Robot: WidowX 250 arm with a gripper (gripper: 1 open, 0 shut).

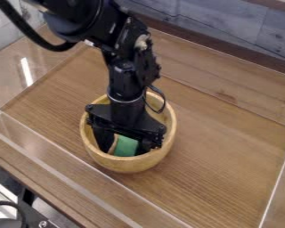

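Observation:
A round tan bowl (135,161) stands on the wooden table in the middle of the camera view. My black gripper (127,131) reaches down into it from above, its lower parts spread over the bowl's interior and open. A green object (126,146) lies in the bowl between the fingers, partly hidden by them; whether they touch it, I cannot tell.
The wooden tabletop (223,151) is clear to the right and at the left of the bowl. A grey wall (228,27) runs along the back. At the lower left, beyond the table's edge, are some cables and dark parts.

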